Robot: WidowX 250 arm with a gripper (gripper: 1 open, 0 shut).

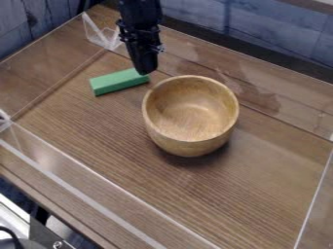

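Note:
A flat green bar [120,82] lies on the wooden table, angled, just left of a large tan bowl [189,114]. My dark gripper [146,68] hangs at the top centre, above and behind the bar's right end, shut, with nothing visible between its fingers.
The wooden table [196,199] is clear at the front, on the right and to the left of the bar. Clear plastic and dark cables show along the left edge.

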